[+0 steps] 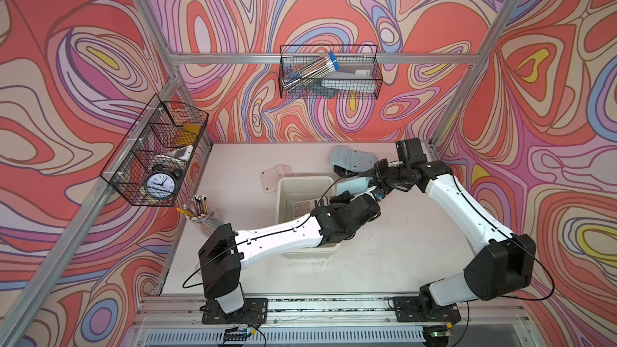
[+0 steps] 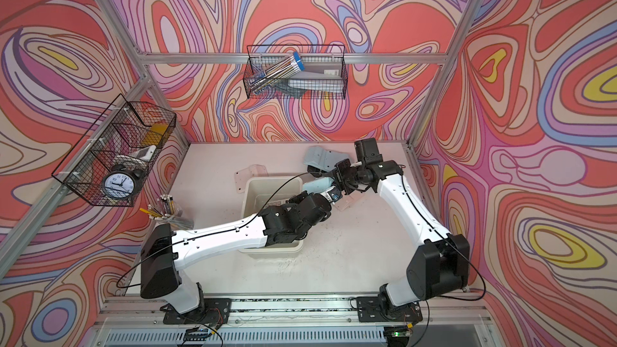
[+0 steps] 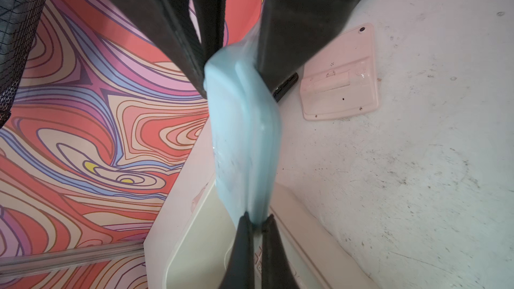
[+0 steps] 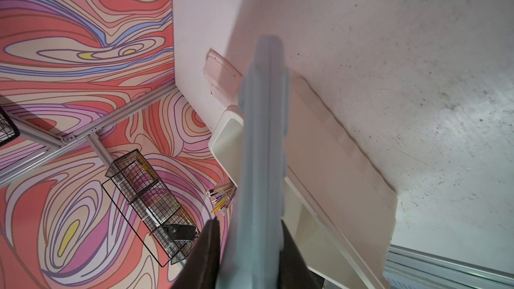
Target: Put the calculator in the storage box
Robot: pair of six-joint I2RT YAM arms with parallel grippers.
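A light-blue calculator (image 3: 246, 128) hangs above the table beside the storage box (image 2: 273, 181). My right gripper is shut on it, a black finger (image 4: 206, 254) on each side of its narrow edge. My left gripper is shut at the calculator's lower end in the left wrist view; whether a thin edge sits between its fingertips cannot be told. Within the cream box, a pale pink keypad (image 1: 305, 208) shows. From above, my left arm covers part of the box and the left fingertips.
Pink calculators (image 1: 275, 178) (image 3: 342, 75) lie on the table, near and behind the box. Blue-grey items (image 1: 352, 158) sit at the back. A pen cup (image 1: 204, 215) stands left. The front right of the table (image 1: 417, 250) is clear.
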